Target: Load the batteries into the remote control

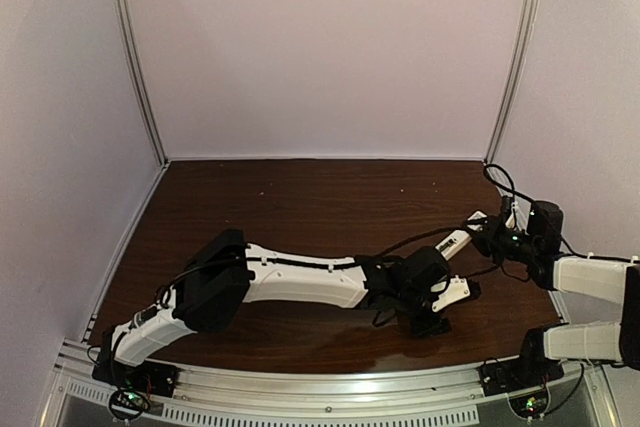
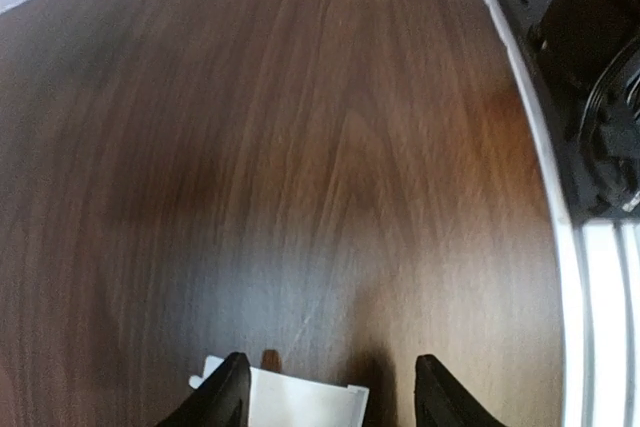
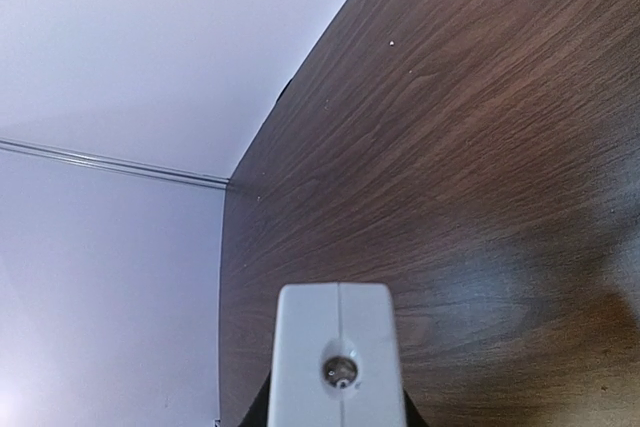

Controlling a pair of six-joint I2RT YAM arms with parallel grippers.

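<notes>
The white remote control (image 1: 455, 244), battery compartment upward in the top view, is held by my right gripper (image 1: 485, 227), which is shut on it; the remote's end (image 3: 338, 347) fills the bottom of the right wrist view. My left gripper is low at the table's front right, fingers apart. The small white battery cover (image 2: 300, 402) lies on the table between them in the left wrist view; in the top view the left arm hides it. I cannot make out any loose battery.
The dark wooden table (image 1: 300, 197) is clear at the back and left. The metal front rail (image 1: 330, 379) and black arm mount (image 2: 555, 77) border the working spot. Pale walls surround the table, and cables loop above both arms.
</notes>
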